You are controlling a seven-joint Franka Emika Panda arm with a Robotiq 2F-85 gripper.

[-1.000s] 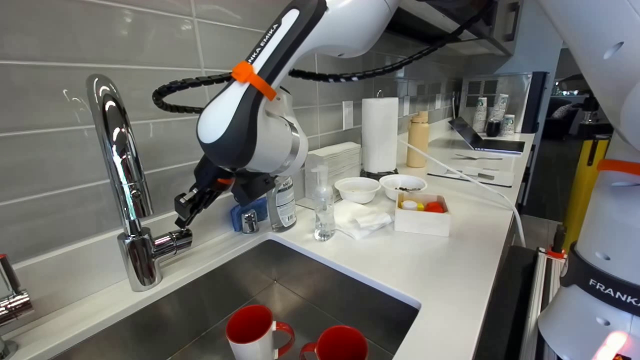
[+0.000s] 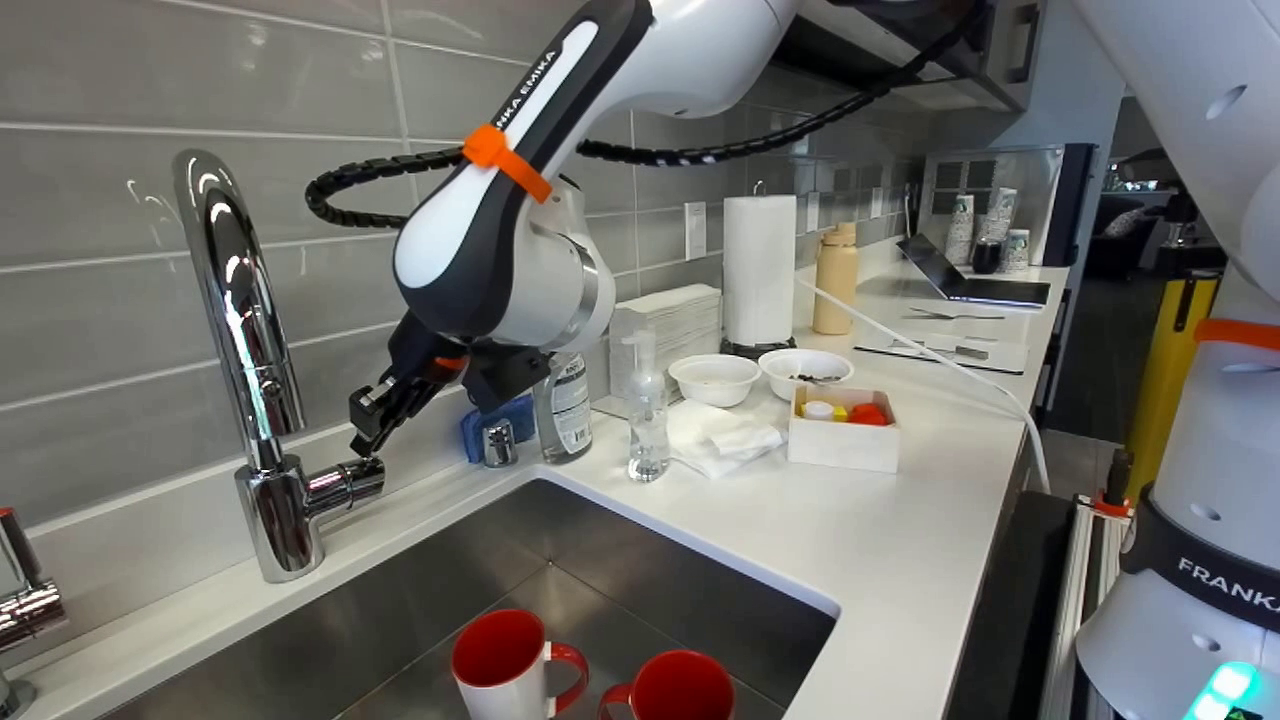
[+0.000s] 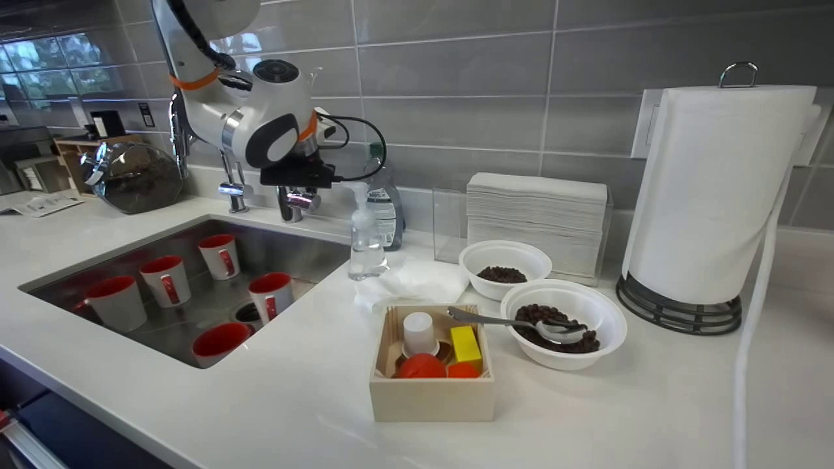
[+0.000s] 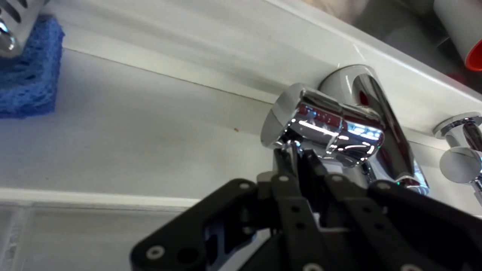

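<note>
At the sink's back edge stands a chrome faucet (image 2: 283,528) with a tall curved spout and a short side valve (image 2: 345,484). My gripper (image 2: 367,442) reaches down to the top of that valve. Seen from the wrist, the black fingers (image 4: 283,163) are closed just beside the chrome valve body (image 4: 316,124), with a thin shiny lever (image 4: 292,151) between them. Most of the lever is hidden by the fingers. In the second exterior view the arm blocks the fingertips.
Red-and-white mugs (image 3: 165,281) stand in the sink (image 3: 313,254). A blue sponge (image 4: 31,72), a soap pump (image 2: 648,414) and a spray bottle (image 2: 564,408) are near the faucet. On the counter are a wooden box (image 3: 432,400) and two white bowls (image 3: 563,355).
The arm, gripper and faucet look unmoved. The light at the robot's base has turned from pinkish white to green.
</note>
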